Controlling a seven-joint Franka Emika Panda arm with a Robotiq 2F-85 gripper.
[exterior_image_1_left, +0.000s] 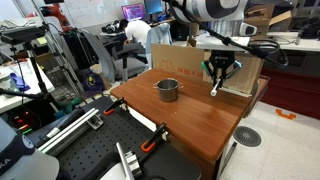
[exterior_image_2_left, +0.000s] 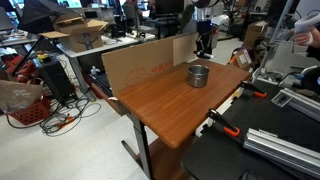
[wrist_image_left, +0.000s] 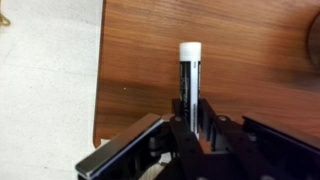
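Note:
A marker with a white end and a black printed barrel is pinched in my gripper, whose fingers are shut on it. It points away from the fingers, over the brown wooden table. In exterior view 1 the gripper hangs above the table's right part, the marker's white end below it. A metal pot stands on the table to the left, apart from the gripper. The same pot shows in exterior view 2, where the gripper is small and the marker is hard to make out.
Upright cardboard panels line the table's far side. Bare tabletop lies in front of the pot and gripper. The table's edge and pale floor show at the wrist view's left. Black clamps sit along the near edge.

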